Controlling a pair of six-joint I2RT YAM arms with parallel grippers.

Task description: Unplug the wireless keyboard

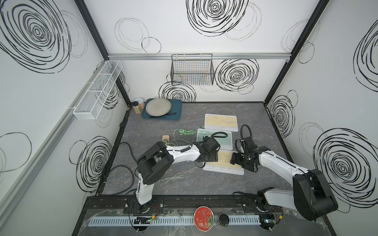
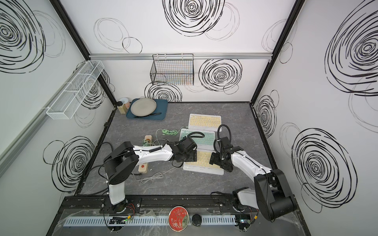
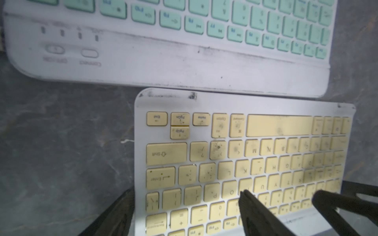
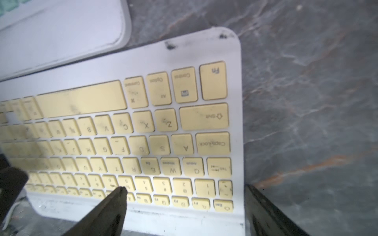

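The nearest keyboard (image 1: 223,170), white with yellow keys, lies flat on the table below both grippers. My left gripper stands open over its left end, one finger (image 3: 120,212) beside the edge and the other above the keys. My right gripper hangs over the opposite end, its fingers apart around the Esc corner, with one finger (image 4: 261,210) just outside the side edge. Neither appears to grip the keyboard. A coiled white cable (image 2: 152,177) lies on the table to the left; where its end meets the keyboard is hidden.
A keyboard with mint keys (image 2: 204,136) lies directly behind, and another with yellow keys (image 1: 221,122) is farther back. A green cable (image 1: 186,131) and a power strip (image 2: 143,168) lie left. The blue tray (image 1: 177,108) with a plate stands at the back left.
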